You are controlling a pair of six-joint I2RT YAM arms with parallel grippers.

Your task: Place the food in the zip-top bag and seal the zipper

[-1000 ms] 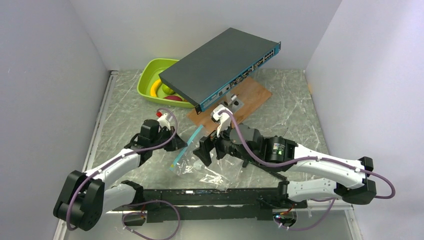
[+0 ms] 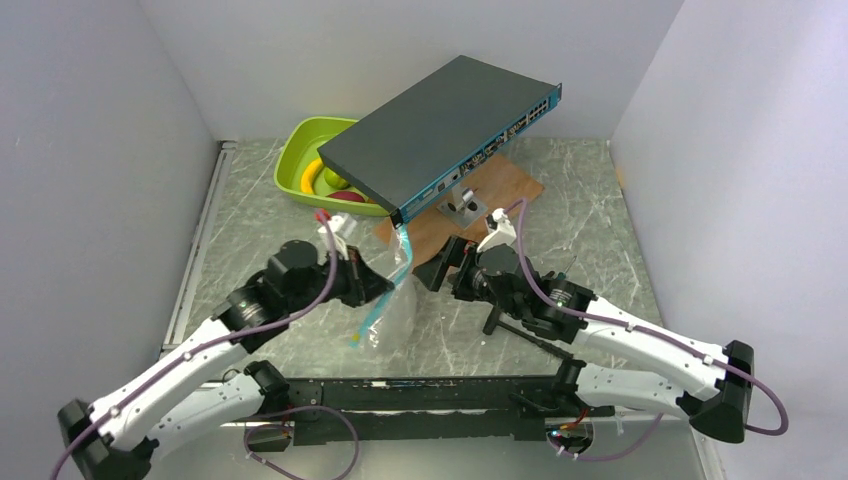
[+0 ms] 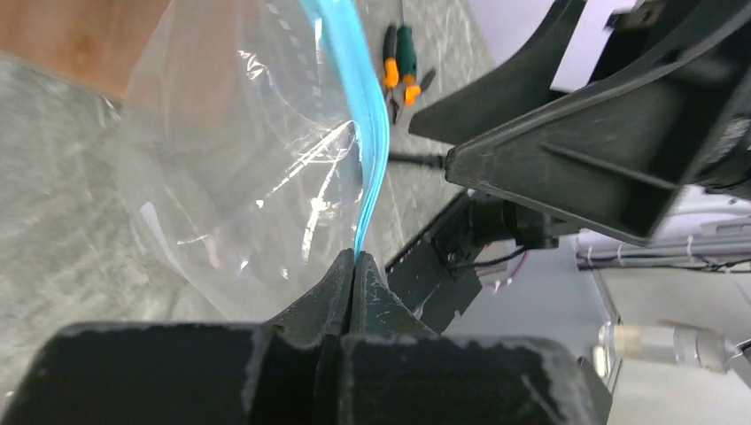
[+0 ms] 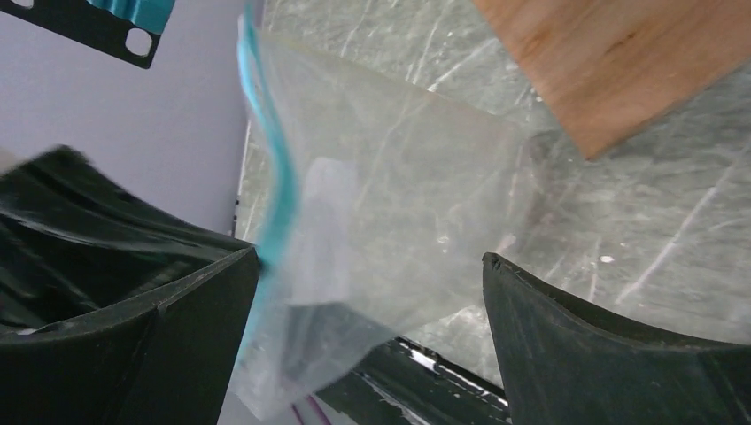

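The clear zip top bag (image 2: 397,318) hangs upright from my left gripper (image 2: 388,288), whose tips are shut on its blue zipper edge (image 3: 372,142). In the left wrist view, that strip runs straight into the fingertips. My right gripper (image 2: 440,268) stands open just right of the bag. In the right wrist view its fingers (image 4: 567,345) are wide apart, with the sheer bag seen across the gap. No food shows inside the bag. A banana (image 2: 312,177), a green fruit (image 2: 336,178) and a dark red item (image 2: 347,196) lie in the green bin.
The green bin (image 2: 291,160) stands at the back left, partly beneath a dark rack unit (image 2: 440,125). A wooden board (image 2: 515,185) lies under that unit. Pliers (image 3: 403,75) rest on the table's right side.
The bag, lying flat on the table before, now hangs from the left gripper, which has risen well up and moved right. My right gripper has shifted right and stays open.
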